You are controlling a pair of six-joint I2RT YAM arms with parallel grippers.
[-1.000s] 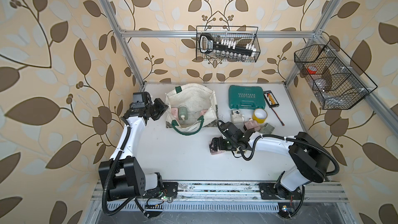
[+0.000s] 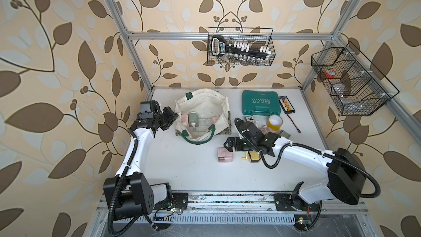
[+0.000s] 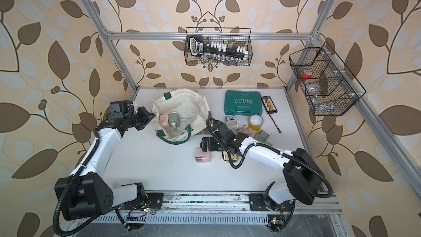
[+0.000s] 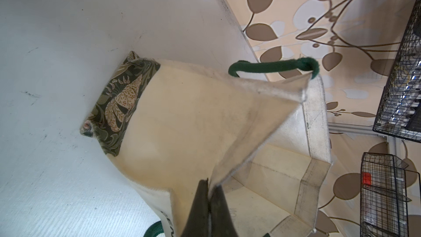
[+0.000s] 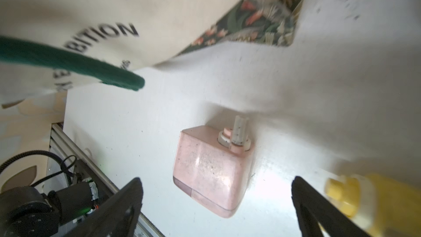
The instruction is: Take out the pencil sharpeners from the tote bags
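The cream tote bag (image 2: pixel 204 101) stands open with green handles. Inside lie a pink sharpener (image 2: pixel 185 119), a grey-green sharpener (image 2: pixel 193 119) and another pink one (image 2: pixel 215 119) at its right side. My left gripper is shut on the bag's left rim, which runs in between its fingertips. A pink sharpener (image 5: pixel 212 166) sits on the table in front of the bag. Just above it my right gripper is open and apart from it. Beside that sharpener is a yellow one (image 5: pixel 390 204), partly hidden by the right arm in the top views.
Right of the bag are a white sharpener (image 3: pixel 231 123), a pink one (image 3: pixel 246 130), a grey-green one (image 3: pixel 262 136) and a yellow tape roll (image 3: pixel 255 122). A green case (image 3: pixel 242 102) lies behind them. The front left of the table is clear.
My right gripper was low over the pink sharpener in front of the bag; it has since risen and moved back, leaving that sharpener uncovered on the table. The left arm looks almost still.
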